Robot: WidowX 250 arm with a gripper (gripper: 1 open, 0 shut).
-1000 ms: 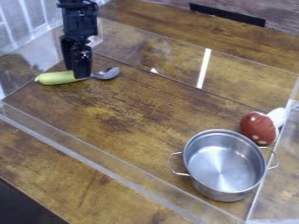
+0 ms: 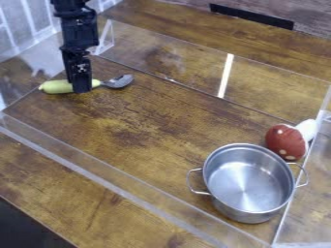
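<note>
My black gripper (image 2: 80, 81) is lowered at the back left over a yellow-green elongated object (image 2: 56, 87), its tips at that object's right half; it looks open, and the tips partly hide the object. A metal spoon (image 2: 116, 81) lies just to the right of it. A steel pot (image 2: 249, 184) with two handles stands at the front right.
A red round object (image 2: 285, 143) with a white item (image 2: 308, 127) behind it sits at the right, behind the pot. Clear low walls border the wooden work surface (image 2: 149, 136), whose middle is free.
My gripper has moved down onto the yellow-green object over the last second. The other things have stayed in place.
</note>
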